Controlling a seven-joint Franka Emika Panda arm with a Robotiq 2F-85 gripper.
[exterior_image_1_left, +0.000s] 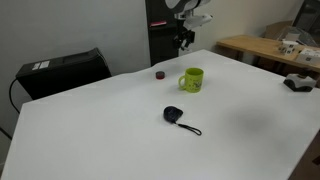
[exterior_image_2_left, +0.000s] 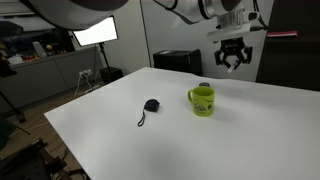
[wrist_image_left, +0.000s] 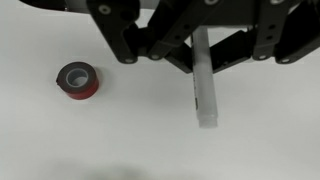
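Note:
A pale, whitish marker-like stick is held in my gripper, seen in the wrist view with the black fingers shut around its upper part. Its free end juts out over the white table. In exterior view 2 the gripper hangs above the far part of the table, behind the green mug. Left of the held stick in the wrist view lies a red and dark tape roll, apart from the gripper. The mug stands upright.
A black tape measure with a strap lies on the table nearer exterior view 1. A black case stands at the left edge, and a wooden table is at the far right. Much of the white tabletop is bare.

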